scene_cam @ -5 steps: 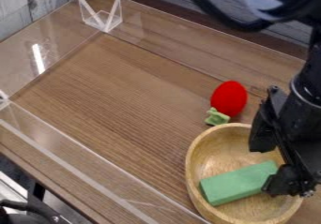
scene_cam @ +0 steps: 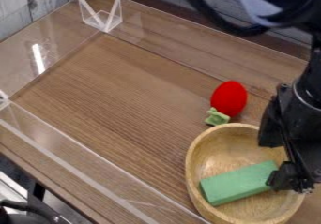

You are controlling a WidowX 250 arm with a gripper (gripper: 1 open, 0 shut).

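Note:
My gripper [scene_cam: 282, 162] hangs at the right, low over a wooden bowl [scene_cam: 201, 162]; its dark body hides the bowl's back right. A green block [scene_cam: 234, 184] lies in the bowl, just left of the fingers, which are partly lost against the dark housing. A red oval object [scene_cam: 230, 97] sits on the table behind the bowl, with a small green piece [scene_cam: 216, 117] at its lower left.
The wooden table [scene_cam: 113, 97] is mostly clear on the left and middle. A clear plastic item [scene_cam: 100, 12] stands at the back left. Dark cables show at the bottom left corner.
Over the last second my gripper has shifted slightly, most recently to the right, uncovering a little more of the table beside the red object. The objects look unmoved.

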